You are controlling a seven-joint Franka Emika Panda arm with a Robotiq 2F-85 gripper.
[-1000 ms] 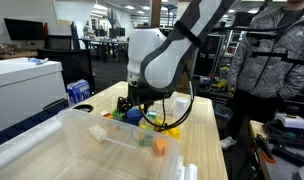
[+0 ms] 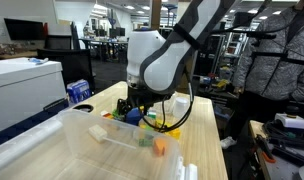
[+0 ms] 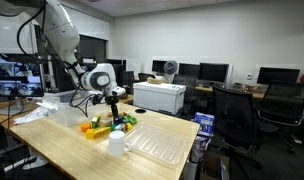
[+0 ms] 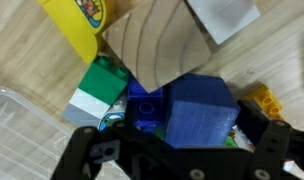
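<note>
A square-edged blue block point(image 4: 199, 112) lies among the blocks in the wrist view, in the space between my fingers. My gripper is open, with one dark finger to its left and the other to its right. Whether either finger touches it cannot be told. Beside it are a small dark-blue block point(image 4: 144, 105) and a green and white block point(image 4: 99, 88). From the first exterior view, the gripper point(image 2: 140, 101) points down into the pile, just above the blue object point(image 2: 133, 116).
Close to the fingers lie a wooden block point(image 4: 157, 42), a yellow piece point(image 4: 74, 22) and an orange brick point(image 4: 262, 101). A clear plastic bin point(image 2: 117, 153) stands in front of the pile. A white mug point(image 3: 117, 143) is at the table's near side, beside a pale tray point(image 3: 164, 143).
</note>
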